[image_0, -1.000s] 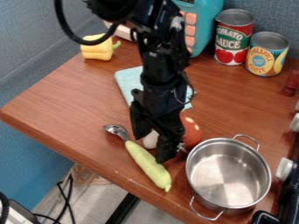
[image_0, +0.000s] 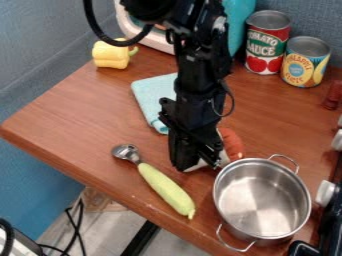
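The black arm reaches down to the middle of the wooden table, its gripper (image_0: 191, 150) low over a reddish-orange item (image_0: 231, 141) with a pale part, largely hidden behind it; whether the fingers hold it cannot be told. A pale yellow corn-like piece (image_0: 167, 189) lies left of and in front of the gripper, with a metal scoop (image_0: 126, 152) at its upper end. A steel pot (image_0: 261, 228) stands to the right of the gripper.
A light blue cloth (image_0: 152, 95) lies behind the arm. Tomato sauce can (image_0: 266, 45), second can (image_0: 305, 62) and teal object (image_0: 238, 20) stand at the back. A yellow pepper (image_0: 112, 54) sits back left. The table's left part is otherwise clear.
The gripper has moved slightly up and back from the corn piece, uncovering more of it. The pot has moved very slightly right, the scoop slightly left, and the reddish-orange item right along with the gripper; the cans and the pepper look unmoved.
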